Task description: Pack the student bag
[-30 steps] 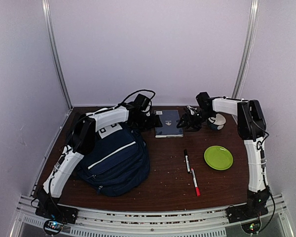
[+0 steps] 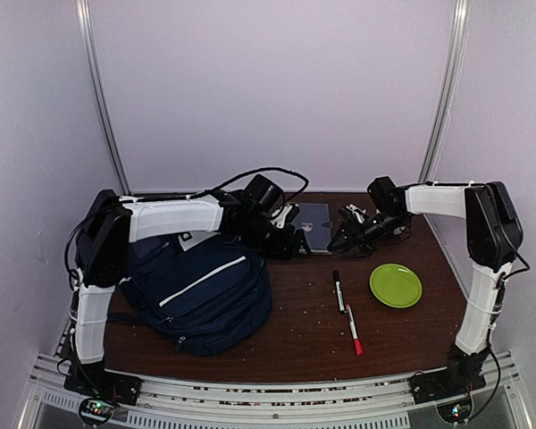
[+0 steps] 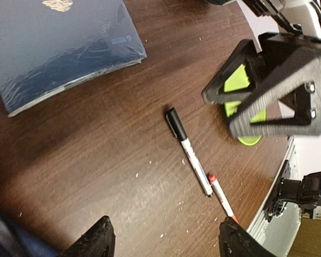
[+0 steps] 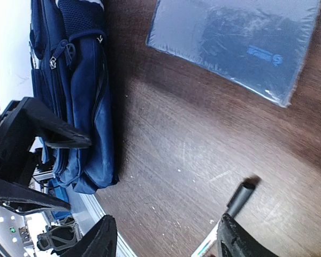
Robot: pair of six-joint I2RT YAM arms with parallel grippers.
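Note:
A navy backpack fills the left of the table. A blue wrapped book lies at the back middle, also in both wrist views. A black marker and a red marker lie in front of it. My left gripper is open, empty, above the table near the book and bag. My right gripper is open, empty, at the book's right; in the right wrist view the black marker lies below its fingertips.
A green plate lies at the right. A cup behind the right arm is mostly hidden in the top view. The front middle of the table is clear apart from the markers.
Both arms have shifted toward the front of the table, the left gripper also a little rightward. The book has moved slightly toward the front; the markers, plate and bag look unmoved.

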